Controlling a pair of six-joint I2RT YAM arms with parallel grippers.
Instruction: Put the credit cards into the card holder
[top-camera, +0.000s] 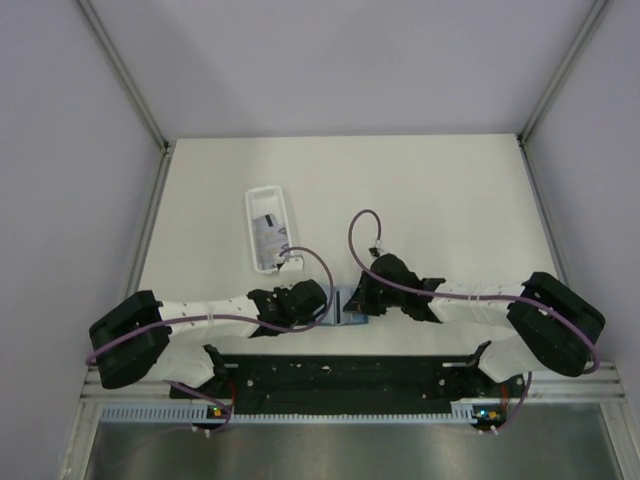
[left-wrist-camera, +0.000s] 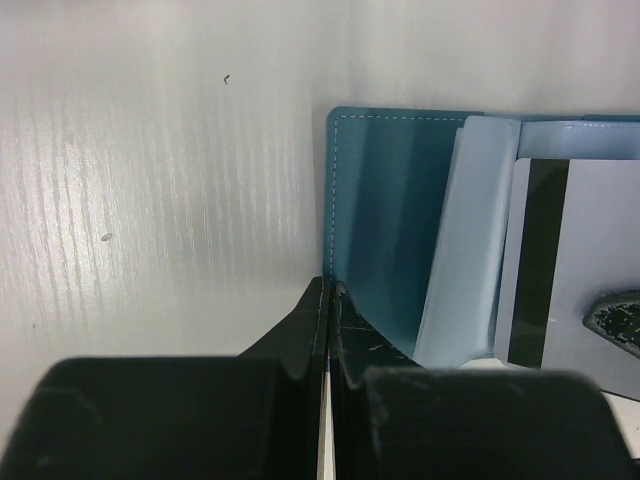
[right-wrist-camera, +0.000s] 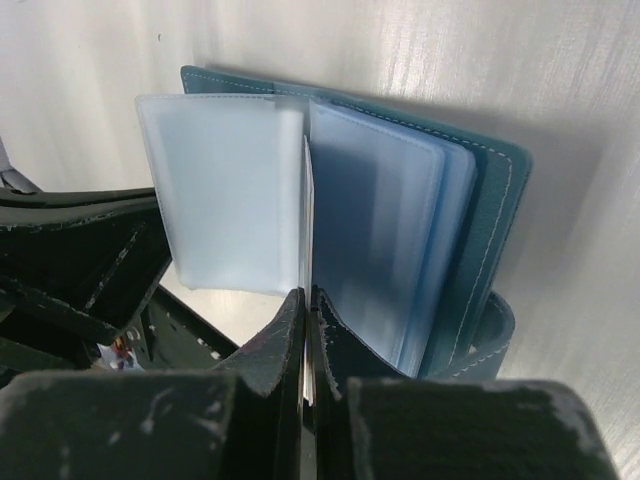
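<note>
The blue card holder (left-wrist-camera: 395, 190) lies spread on the table near its front edge, its clear sleeves (right-wrist-camera: 225, 180) standing up. At the holder's left edge my left gripper is shut, the thin cover edge running in between its fingertips. A white card with a dark stripe (left-wrist-camera: 540, 255) stands among the sleeves. My right gripper is shut on this card, which shows edge-on as a thin pale line in the right wrist view. Whether the card's lower end is inside a sleeve I cannot tell.
A white tray (top-camera: 251, 222) with cards (top-camera: 270, 240) in it stands behind my left gripper. In the right wrist view the left gripper's dark body (right-wrist-camera: 80, 250) is close beside the holder. The table's back and right are clear.
</note>
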